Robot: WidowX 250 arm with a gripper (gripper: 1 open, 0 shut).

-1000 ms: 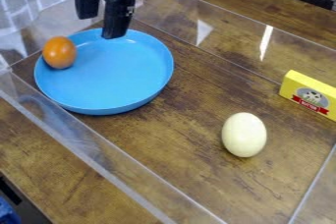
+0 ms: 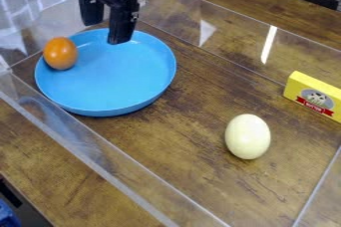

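My black gripper [image 2: 107, 24] hangs above the back of a blue plate [image 2: 114, 82], open, its two fingers pointing down with nothing seen between them. An orange egg-shaped object [image 2: 60, 54] rests on the left part of the plate, to the lower left of the gripper and apart from it. A cream-white egg [image 2: 248, 136] lies on the wooden table to the right front of the plate.
A yellow box [image 2: 314, 96] with a printed label lies at the right edge. Clear panels border the wooden table [image 2: 160, 171]. The middle and front of the table are largely bare.
The gripper has shifted very slightly over the back of the plate. The objects have stayed where they were.
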